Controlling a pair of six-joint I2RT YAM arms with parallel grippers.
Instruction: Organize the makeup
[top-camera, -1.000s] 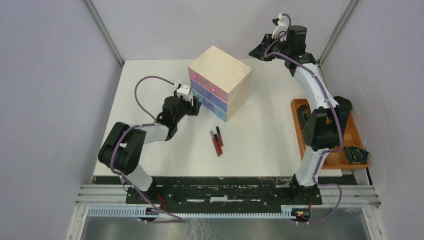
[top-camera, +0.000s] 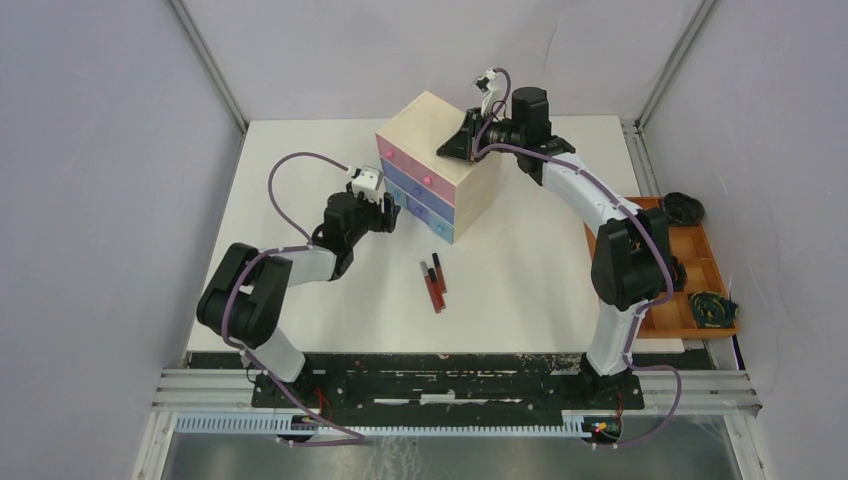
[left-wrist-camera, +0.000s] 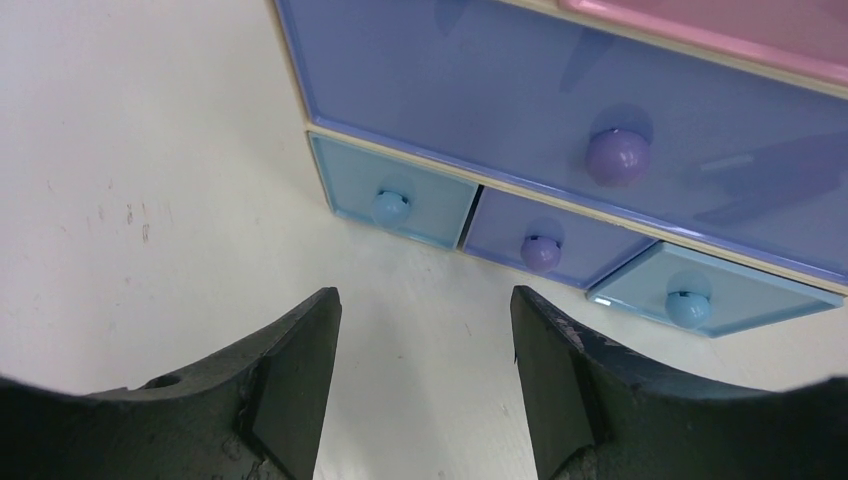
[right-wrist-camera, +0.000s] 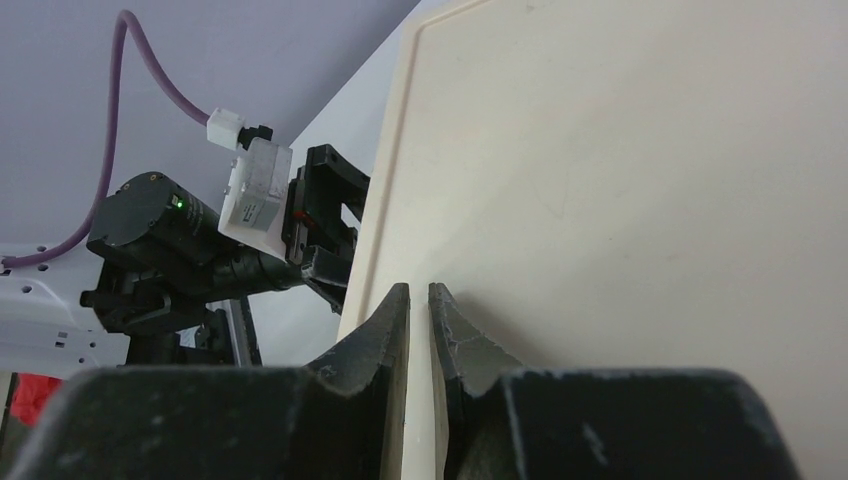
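Note:
A cream-topped drawer cabinet (top-camera: 440, 128) stands angled at the back of the table, its pink, blue and light-blue drawers shut. Several slim red sticks with dark or grey ends, the makeup (top-camera: 434, 292), lie in front of it. Close to the bottom drawers is my left gripper, open and empty, short of the light-blue knob (left-wrist-camera: 391, 209) and the purple knob (left-wrist-camera: 541, 253). Over the cabinet top is my right gripper; a narrow empty gap shows between its fingertips. Whether they touch the top cannot be told.
An orange compartment tray (top-camera: 698, 262) with dark coiled items sits at the right edge, partly under my right arm. The white table (top-camera: 520, 290) is bare to the right of the makeup. Walls close in the back and sides.
My right arm has swung leftward and toward the front, from beyond the cabinet's back right to over its top. The left arm, cabinet and makeup have stayed put.

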